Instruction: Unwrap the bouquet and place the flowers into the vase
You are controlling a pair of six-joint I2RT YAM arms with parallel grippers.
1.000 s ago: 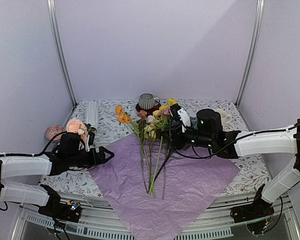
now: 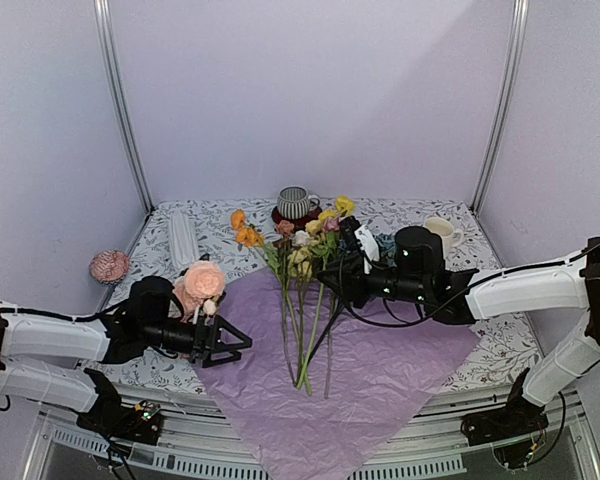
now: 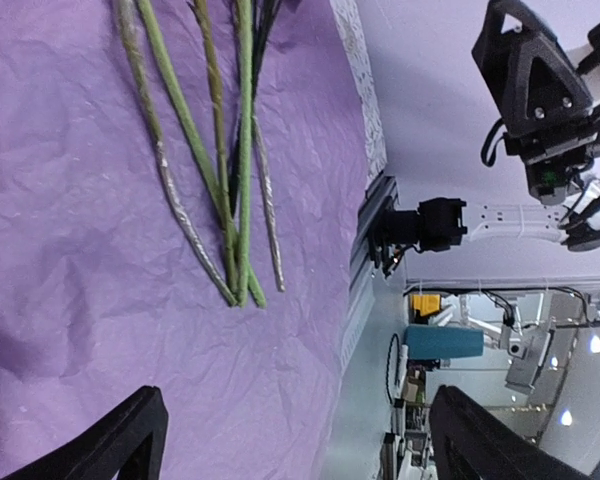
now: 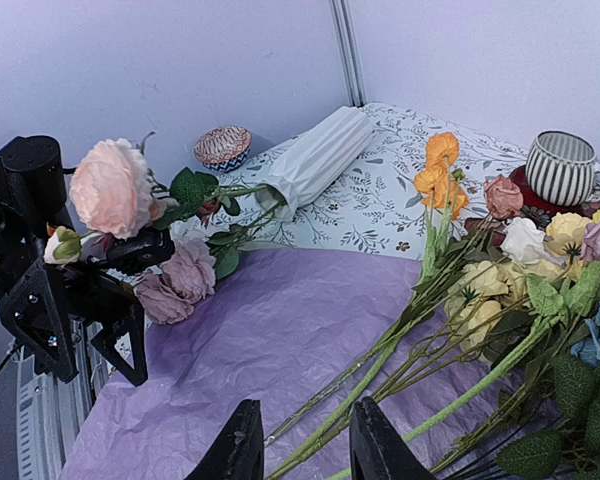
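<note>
The white ribbed vase (image 4: 325, 160) lies on its side at the back left, with stems of pink flowers (image 4: 190, 268) at its mouth. A large peach bloom (image 2: 203, 280) sits against the left gripper's body; whether it is caught there I cannot tell. My left gripper is open over bare purple paper, below the stem ends (image 3: 240, 285). Loose flowers, orange (image 2: 248, 236), white, yellow and mauve, lie bunched on the paper. Beside their upper stems is my right gripper, fingers apart, with stems (image 4: 320, 430) showing beyond the gap.
Purple paper (image 2: 400, 365) covers the front middle. A striped cup (image 2: 294, 203) stands on a dark red saucer at the back, a white mug (image 2: 442, 232) at back right. A patterned bowl (image 2: 109, 266) lies at the left wall.
My left gripper has shifted right and toward the front, and the peach bloom has moved rightward and forward alongside it. The right arm has barely moved.
</note>
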